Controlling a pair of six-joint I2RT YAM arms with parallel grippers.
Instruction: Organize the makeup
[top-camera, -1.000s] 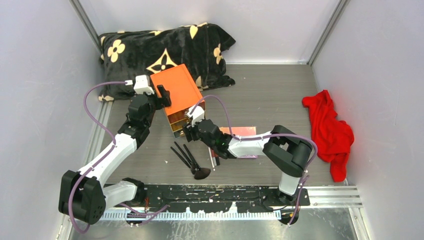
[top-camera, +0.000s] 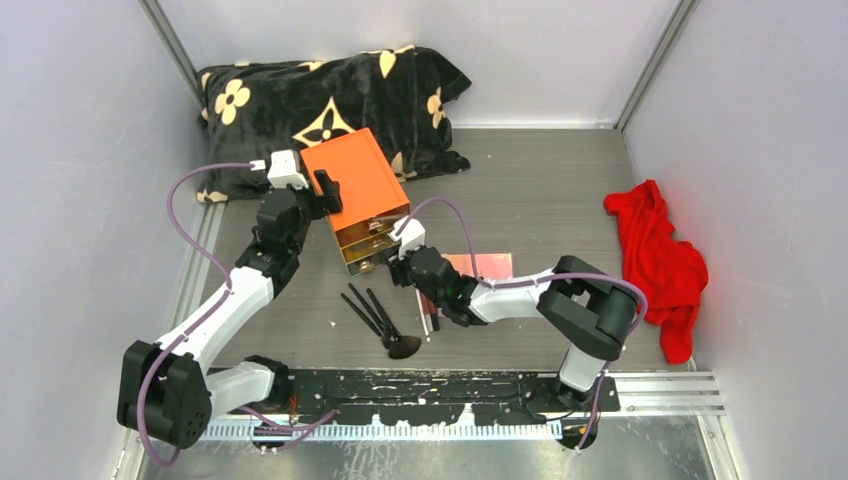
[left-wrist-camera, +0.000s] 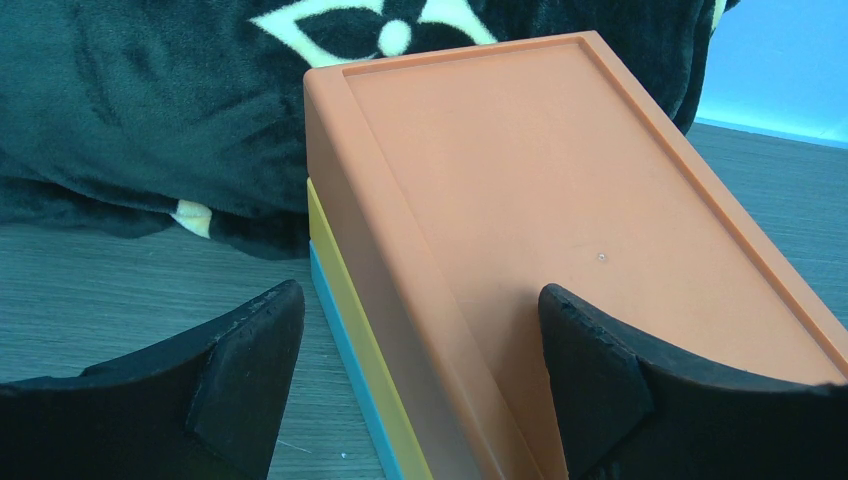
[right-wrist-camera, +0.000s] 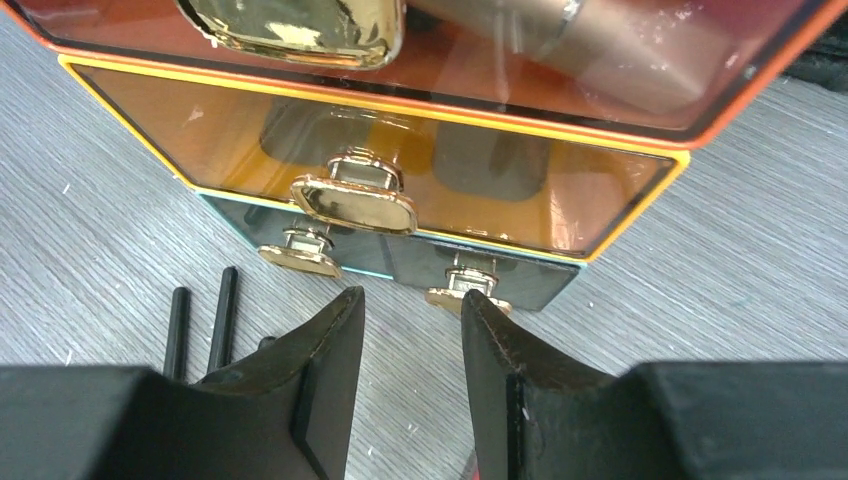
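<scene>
The orange-topped drawer box (top-camera: 352, 172) stands tilted on the floor, with its drawer fronts facing the near side. My left gripper is open, one finger over the orange top and the other outside its left wall. In the right wrist view the gold knobs show on the yellow drawer (right-wrist-camera: 350, 205) and on two blue-edged bottom drawers (right-wrist-camera: 540, 285). My right gripper is partly open in front of the right bottom knob (right-wrist-camera: 468, 288), with no object held between its fingers. Makeup brushes (top-camera: 378, 322) lie on the floor in front of the box.
A pink-orange palette (top-camera: 492, 266) and several slim pencils (top-camera: 430, 312) lie beneath and beside the right arm. Behind the box rests a dark patterned cushion (top-camera: 290, 110). A red cloth (top-camera: 655, 265) lies at the far right; floor between is clear.
The right gripper has shifted to the right along the box's front, by the bottom drawers. The left arm and the box look unmoved.
</scene>
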